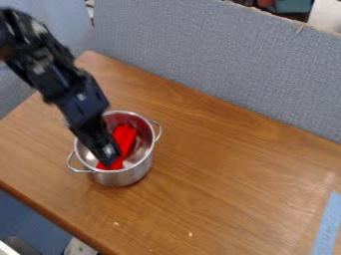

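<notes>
A steel pot with two side handles stands on the wooden table, a red elongated object lying inside it. My dark gripper reaches down from the upper left over the pot's left half, its fingers open at the red object and partly covering it. Whether the fingertips touch it cannot be told.
The wooden table is clear to the right and behind the pot. A grey padded wall runs along the back. A light blue strip lies at the right edge.
</notes>
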